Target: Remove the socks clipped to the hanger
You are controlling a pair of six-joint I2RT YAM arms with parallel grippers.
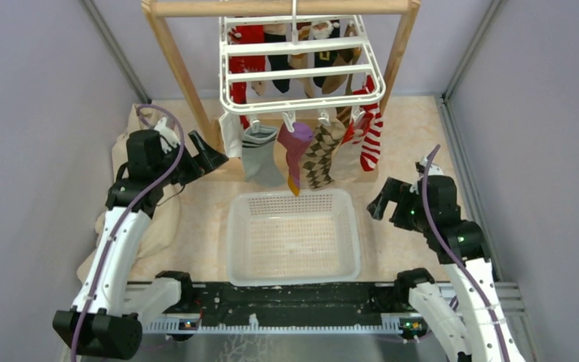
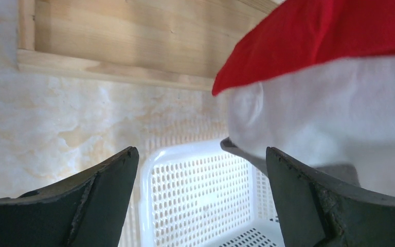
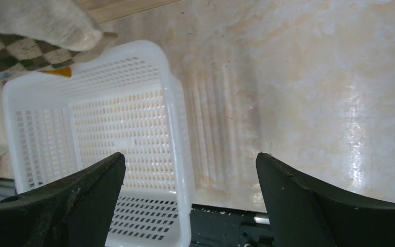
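Note:
Socks hang by clips from the white hanger (image 1: 301,75), among them a grey sock (image 1: 260,158), a purple one (image 1: 294,147), an argyle one (image 1: 320,157) and a red-striped one (image 1: 371,136). My left gripper (image 1: 207,151) stands open just left of them; in the left wrist view a white sock (image 2: 313,113) and red fabric (image 2: 313,31) are close beyond its fingers. My right gripper (image 1: 384,204) is open below and right of the socks, with nothing between its fingers.
An empty white basket (image 1: 294,237) sits below the socks. The wooden stand (image 1: 279,7) holds the hanger. Beige cloth (image 1: 158,226) lies behind the left arm; the floor right of the basket is clear.

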